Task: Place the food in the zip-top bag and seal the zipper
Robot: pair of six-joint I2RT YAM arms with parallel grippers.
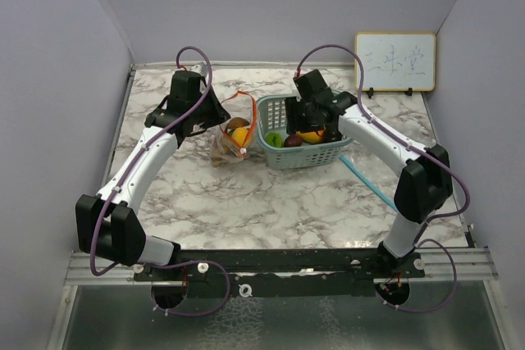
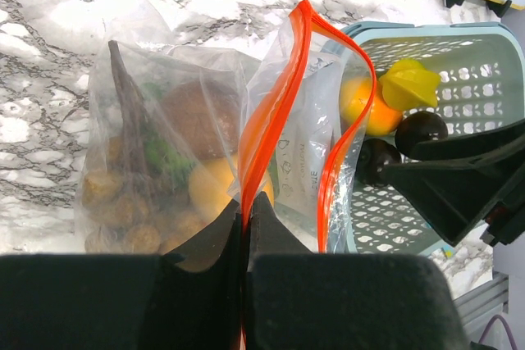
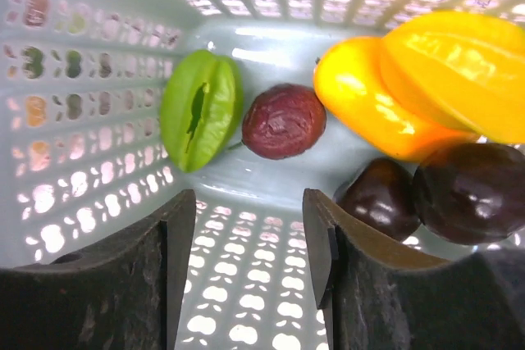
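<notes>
The clear zip top bag stands at the left of the basket with its mouth spread toward it; brown, green and yellow foods show inside. My left gripper is shut on the bag's orange zipper edge. Inside the basket lie a green pepper, a dark red fruit, an orange fruit, a yellow star-shaped fruit and two dark purple fruits. Over them my right gripper is open, nothing between its fingers.
A whiteboard stands at the back right. On the table right of the basket lies a blue strip. The marble table is clear in front of bag and basket.
</notes>
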